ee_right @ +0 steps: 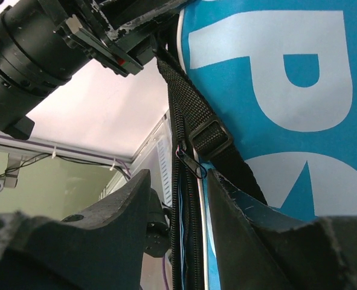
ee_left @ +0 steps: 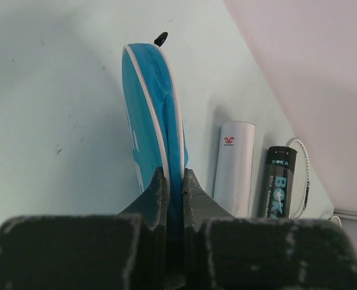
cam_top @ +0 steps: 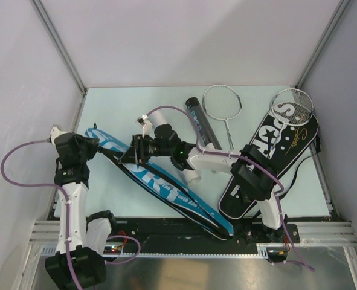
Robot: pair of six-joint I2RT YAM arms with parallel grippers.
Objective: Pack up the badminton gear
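Note:
A long blue bag (cam_top: 175, 196) with white lettering and black edging lies diagonally across the table. My left gripper is shut on its upper-left end, gripping near the zipper edge. My right gripper (cam_top: 131, 156) is over the bag a little right of that; its fingers stand part apart in the right wrist view, beside a black strap (ee_right: 193, 109) with a buckle and a metal zip pull (ee_right: 190, 162). Whether anything is between those fingers is unclear.
A white shuttle tube (ee_left: 232, 163) and a black BOKA tube (cam_top: 197, 119) lie behind the bag. A racket (cam_top: 222, 101) lies at the back. A black bag (cam_top: 235, 202) with another racket (cam_top: 292, 107) on it fills the right side.

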